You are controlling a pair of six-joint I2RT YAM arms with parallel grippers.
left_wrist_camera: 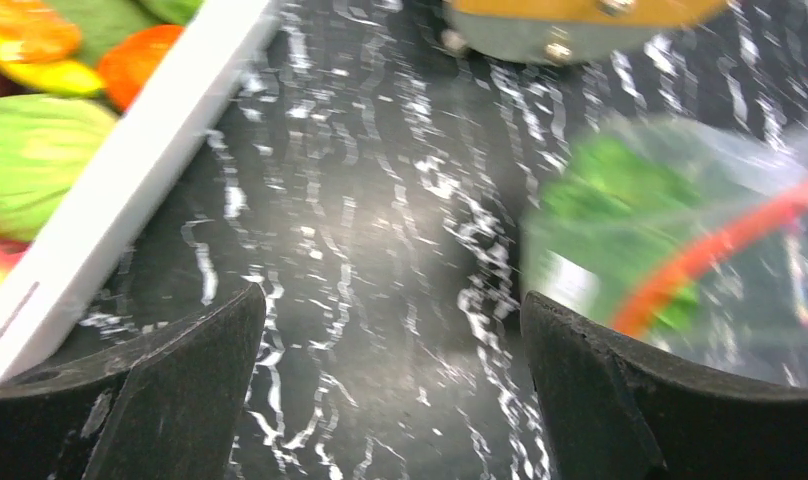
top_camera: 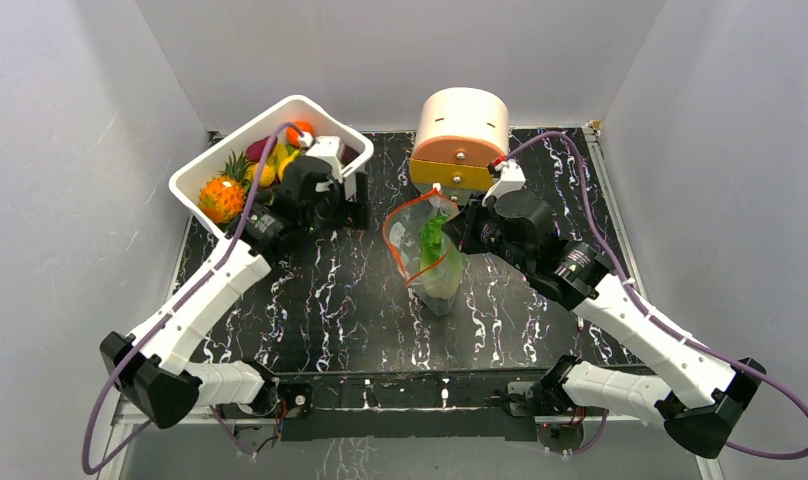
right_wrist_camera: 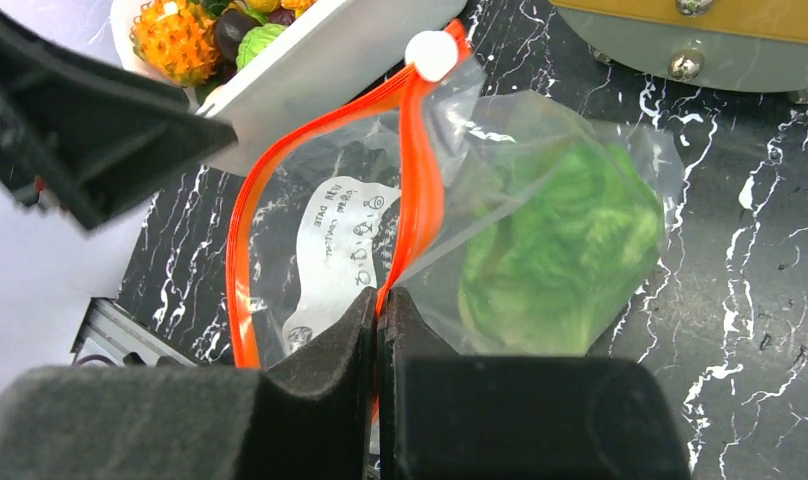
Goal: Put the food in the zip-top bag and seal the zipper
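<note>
A clear zip top bag with an orange-red zipper edge hangs from my right gripper, which is shut on that edge. Inside lies a leafy green vegetable, like lettuce, toward the bag's bottom. The zipper's two sides stand apart, so the mouth gapes, and a white slider sits at one end. My left gripper is open and empty, left of the bag and clear of it. In the left wrist view, the bag appears blurred beyond the right finger.
A white bin with mixed play fruit and vegetables stands at the back left, partly under my left arm. A rounded bread box with a yellow front stands behind the bag. The front of the dark marbled table is clear.
</note>
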